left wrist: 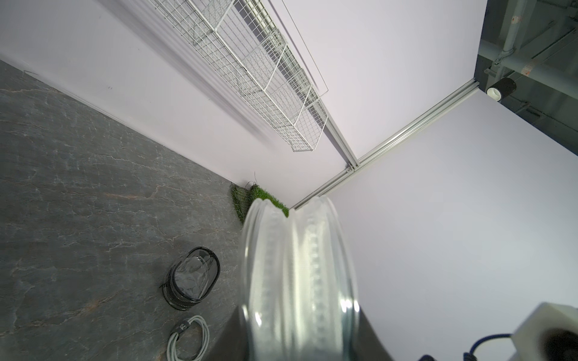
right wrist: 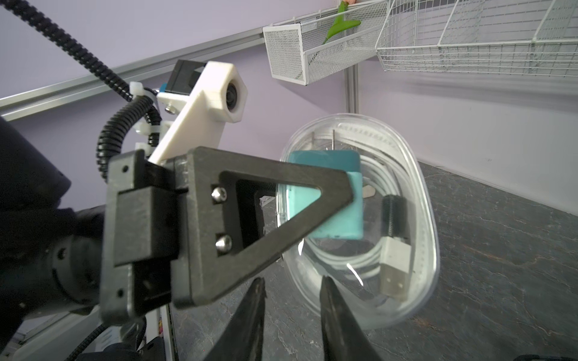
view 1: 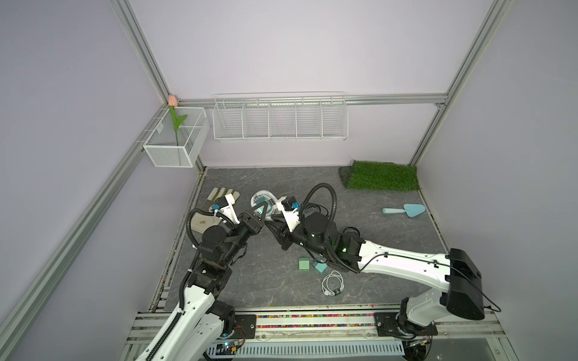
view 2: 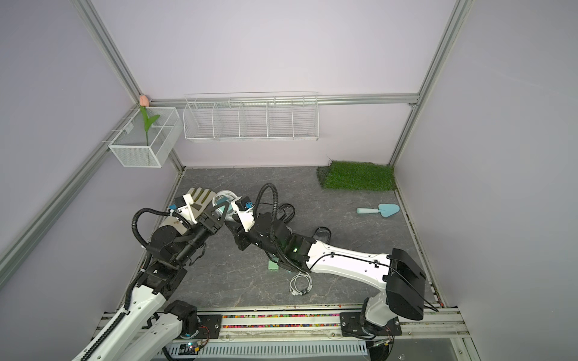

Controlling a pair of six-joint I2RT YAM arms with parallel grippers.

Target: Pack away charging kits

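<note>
My left gripper is shut on a clear rounded case (right wrist: 421, 240), held up off the floor. Through its wall in the right wrist view show a turquoise block (right wrist: 337, 216), a coiled white cable (right wrist: 388, 174) and its plug (right wrist: 394, 264). The case (left wrist: 295, 270) hides most of the left fingers in the left wrist view. My right gripper is part open, close to the case's lower edge, with nothing seen gripped. On the floor lie a green block (view 1: 304, 263), a blue block (view 1: 320, 266), a coiled cable (view 1: 332, 282) and a black-rimmed clear case (left wrist: 194, 276).
A divided wire basket (view 1: 280, 120) hangs on the back wall; a white basket (view 1: 171, 157) with a tulip (view 1: 175, 117) hangs at left. Gloves (view 1: 204, 222), a turf mat (view 1: 382, 176) and a trowel (view 1: 412, 210) lie on the floor. Both grippers are close together.
</note>
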